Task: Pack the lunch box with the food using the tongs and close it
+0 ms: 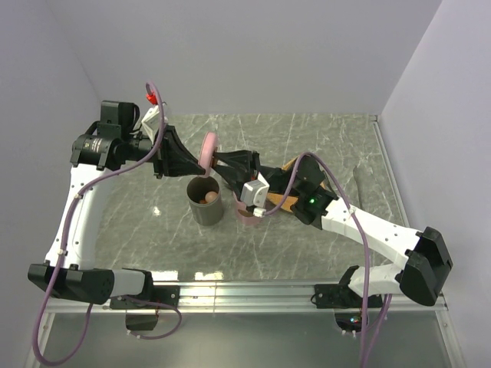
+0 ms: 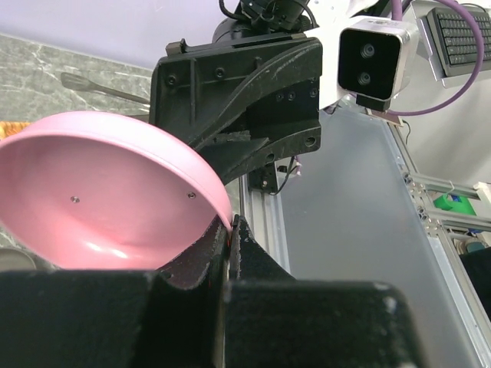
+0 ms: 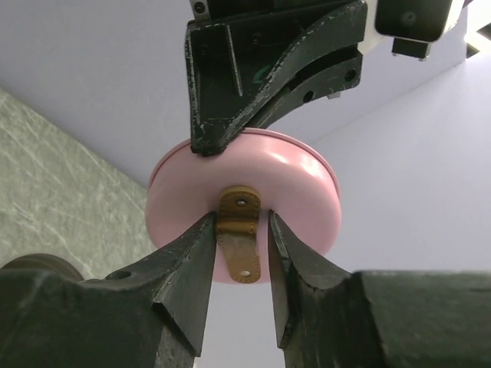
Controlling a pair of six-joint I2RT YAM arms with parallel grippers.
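A pink lid [image 1: 209, 150] is held upright between the arms, above the containers. My left gripper is shut on its rim, the hollow side facing that wrist camera. A brass-coloured latch [image 3: 239, 234] on the lid's back sits between the fingertips of my right gripper, which are part open; whether they touch it is hard to tell. Below stand a grey canister [image 1: 205, 215] with round brown items [image 1: 211, 197] inside and a pink container [image 1: 248, 217], partly hidden by the right arm.
An orange tray [image 1: 282, 201] lies behind the right arm, and a grey utensil [image 2: 100, 87] lies on the marble table at the right. The table's left and front areas [image 1: 146, 238] are clear. Grey walls surround the workspace.
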